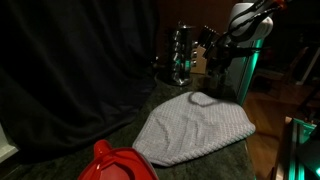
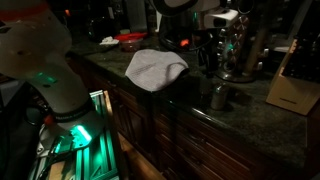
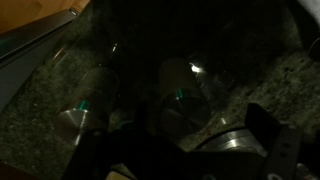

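Observation:
My gripper is open above the dark speckled counter, its black fingers spread at the bottom of the wrist view. A small cylindrical container (image 3: 184, 105) stands between and beyond the fingertips, with no visible grip on it. A second small cylinder (image 3: 84, 107) is off to the left. The shiny round top of a metal item (image 3: 235, 142) shows near the right finger. In exterior view 2 a small metallic canister (image 2: 219, 97) stands on the counter, close to the arm's end. The gripper itself is dark and hard to make out in both exterior views.
A light grey cloth (image 1: 195, 125) lies spread over the counter. A red bowl (image 1: 118, 165) is at the near edge. Behind the gripper's area rises a tall metal rack (image 2: 238, 58), with a wooden block (image 2: 293, 93) to its right. Black fabric (image 1: 75, 70) hangs along the left.

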